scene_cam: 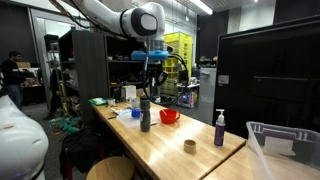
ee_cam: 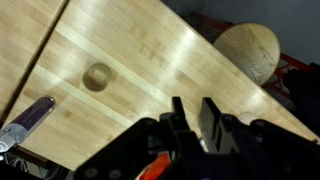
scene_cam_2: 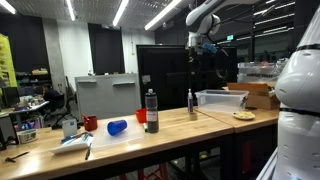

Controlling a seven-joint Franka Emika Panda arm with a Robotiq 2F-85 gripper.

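Note:
My gripper hangs high above the wooden table, clear of everything on it. Its two dark fingertips show a narrow gap in the wrist view. Below stand a dark bottle (scene_cam: 145, 115), a red bowl (scene_cam: 169, 116) and a blue cup (scene_cam_2: 117, 127). Nearer the right end are a small round wooden-coloured piece (ee_cam: 97, 77) and a pump bottle (scene_cam: 220, 128). In the wrist view, part of the red bowl (ee_cam: 155, 166) shows behind the gripper.
A clear plastic bin (scene_cam: 285, 148) sits at the right. A round stool (scene_cam: 117, 168) stands by the table's edge. White trays and small items crowd the table's far end. Bare wood surrounds the round piece.

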